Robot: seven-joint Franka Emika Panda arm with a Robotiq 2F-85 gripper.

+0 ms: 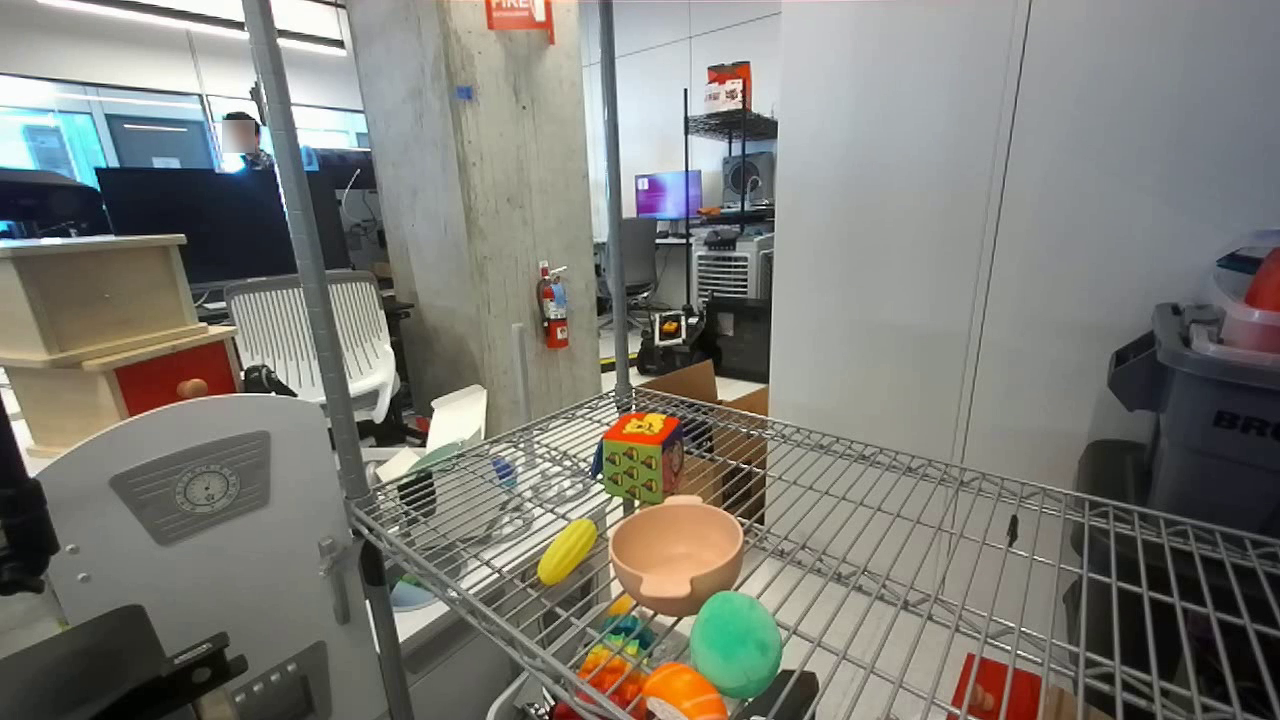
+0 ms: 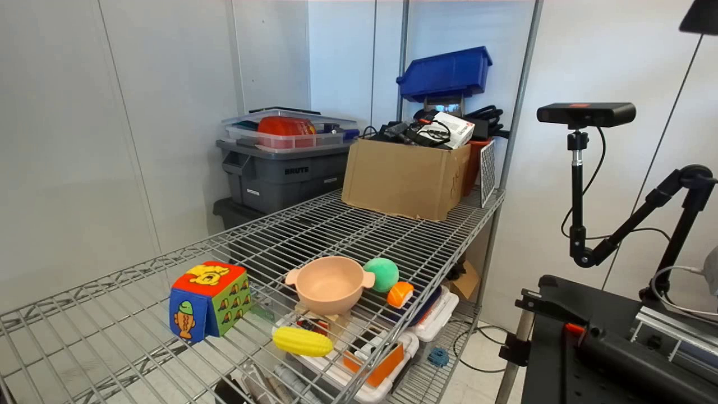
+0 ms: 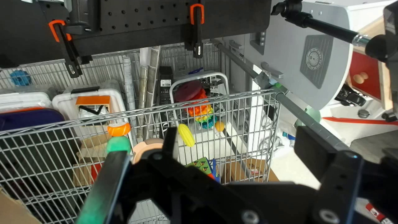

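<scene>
A peach bowl with two side tabs sits upright and empty on the wire shelf. Beside it lie a yellow corn toy, a green round toy and an orange-and-white toy. A soft picture cube with red, blue and green faces stands on the other side of the bowl. My gripper appears at the top right edge of the second exterior view and in the wrist view, open and high above the shelf, its dark fingers wide apart with nothing held. It partly hides the bowl and the cube there.
A cardboard box full of cables occupies the shelf's far end. Metal posts rise at the shelf corners. A black table with orange-handled clamps borders the shelf. Bare wire lies between bowl and box.
</scene>
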